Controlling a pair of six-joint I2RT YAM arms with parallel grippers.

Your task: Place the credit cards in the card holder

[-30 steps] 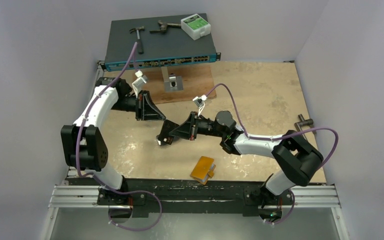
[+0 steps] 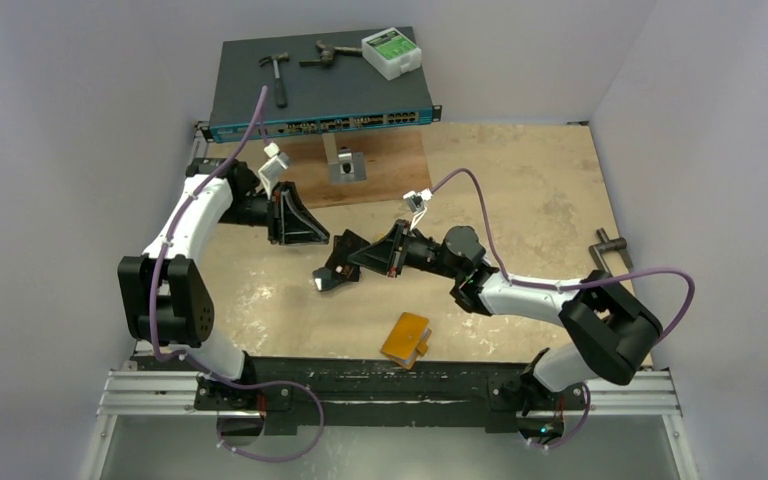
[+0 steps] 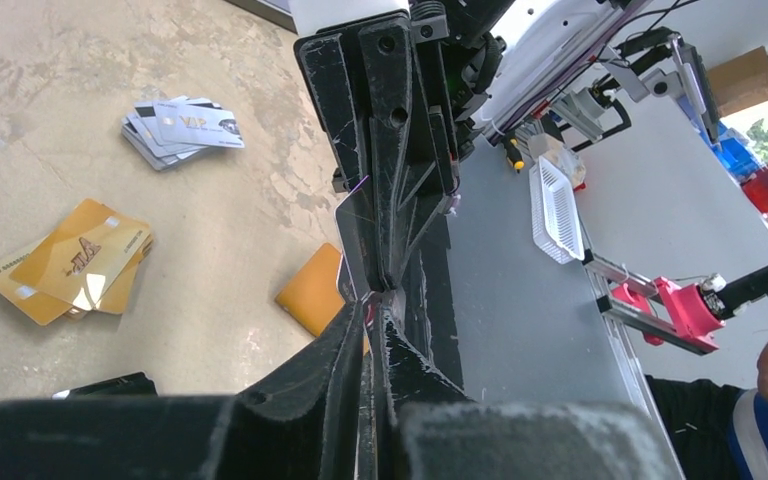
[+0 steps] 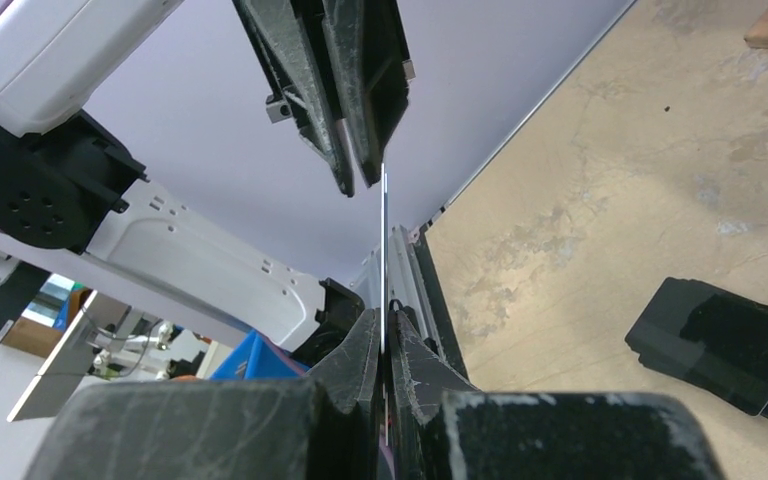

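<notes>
My right gripper is shut on a dark thin card, which shows edge-on as a bright line between its fingers in the right wrist view. Just off the card's far end, my left gripper has its fingers slightly parted, with nothing gripped. The orange card holder lies near the table's front edge. Gold cards and silver cards lie in loose piles in the left wrist view. Black cards rest on the table below the grippers. From the top, the right arm mostly hides the gold and silver piles.
A dark rack unit with hammers and a white box on it stands at the back. A wooden board lies in front of it. A metal tool is at the right edge. The table's right half is largely clear.
My right gripper has swung slightly, its wrist shifting right and the held card drawing away from my left fingertips. The left arm has hardly moved. More of the black pile shows below.
</notes>
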